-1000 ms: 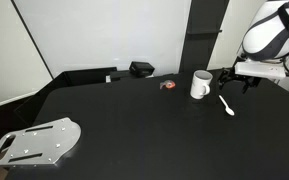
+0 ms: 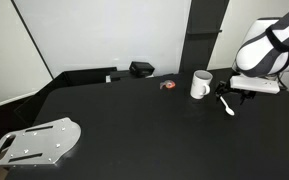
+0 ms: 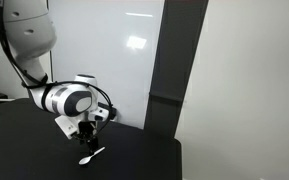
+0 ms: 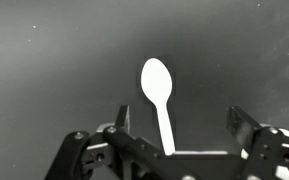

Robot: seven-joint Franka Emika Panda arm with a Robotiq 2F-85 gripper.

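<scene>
A white spoon point(image 4: 157, 88) lies flat on the black table, its bowl away from my gripper and its handle running back between the fingers in the wrist view. My gripper is open above it, the two black fingers wide apart on either side, with nothing held. In exterior view 1 the spoon point(image 2: 227, 107) is just left of the gripper point(image 2: 229, 93), close to the white mug point(image 2: 201, 84). Exterior view 2 has the spoon point(image 3: 91, 156) on the table below the gripper point(image 3: 88, 142).
A small black box point(image 2: 142, 69) and a small orange and grey item point(image 2: 168, 85) sit near the table's back edge. The grey metal plate point(image 2: 32, 143) is at the far left. Much of the table's middle and front is clear.
My gripper has moved left and lower, coming nearer to the spoon. The spoon and the mug have stayed in place.
</scene>
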